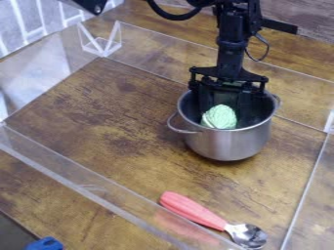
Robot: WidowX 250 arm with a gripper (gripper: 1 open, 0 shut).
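Observation:
A steel pot [225,140] with side handles stands on the wooden table at the right. A pale green cabbage-like object [220,116] is inside it. My black gripper [225,103] comes down from the top into the back of the pot, over and behind the green object; its fingertips are hidden, so its grip cannot be seen.
A red-handled spoon [196,213] lies at the front right. A blue object [45,243] sits at the bottom left corner. Clear plastic walls surround the work area. The table's left and middle [92,127] are clear.

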